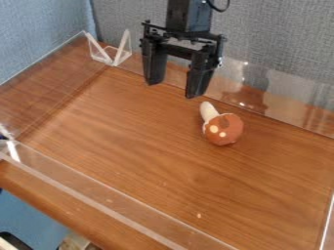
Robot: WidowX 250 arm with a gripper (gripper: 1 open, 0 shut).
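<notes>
My black gripper (175, 78) hangs at the top centre of the camera view, open, with nothing between its two fingers. Below it and to the right, a toy mushroom (222, 130) with an orange-red spotted cap and a pale stem lies on its side on the wooden surface (144, 166), apart from the gripper.
A clear plastic V-shaped piece with whitish edges (109, 51) sits at the back left. Clear low walls edge the wooden surface, with grey padded walls behind. A small dark and white item (7, 145) is at the left edge. The middle and front of the surface are clear.
</notes>
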